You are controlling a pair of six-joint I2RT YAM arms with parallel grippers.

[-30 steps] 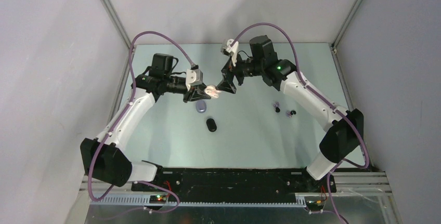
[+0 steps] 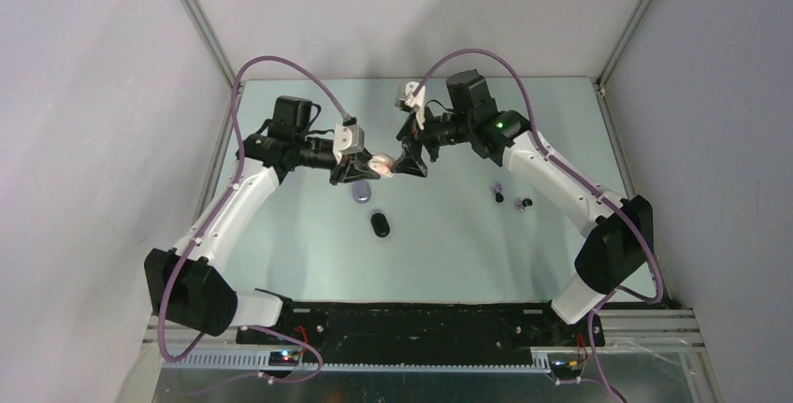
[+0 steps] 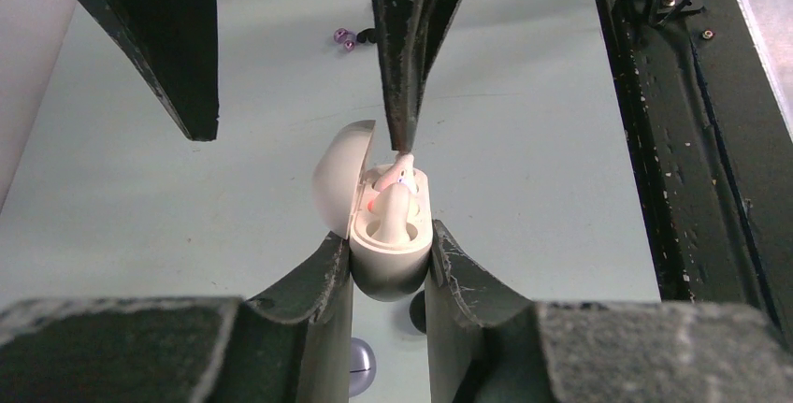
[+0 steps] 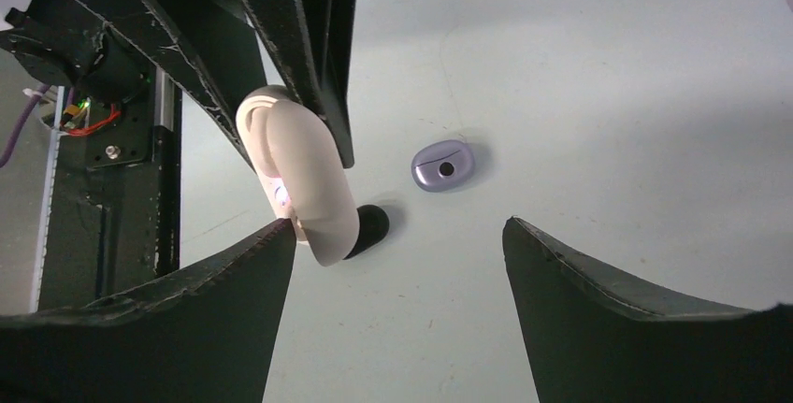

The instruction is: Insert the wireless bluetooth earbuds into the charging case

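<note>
My left gripper is shut on the white charging case (image 3: 388,253), whose lid stands open. In the left wrist view two white earbuds (image 3: 394,207) sit in its top, the rear one reaching up to a fingertip of my right gripper (image 2: 410,165). That gripper stands part open above the case; one finger rests at the rear earbud, the other is clear of it to the left. The right wrist view shows the case from the lid's side, close to both grippers.
On the table lie a purple case (image 2: 361,192), a black case (image 2: 380,224) and small purple and black earbuds (image 2: 498,193) at the right. The table's centre front is clear.
My right gripper has moved slightly down toward the case over the last second. The left gripper and the case have stayed in place.
</note>
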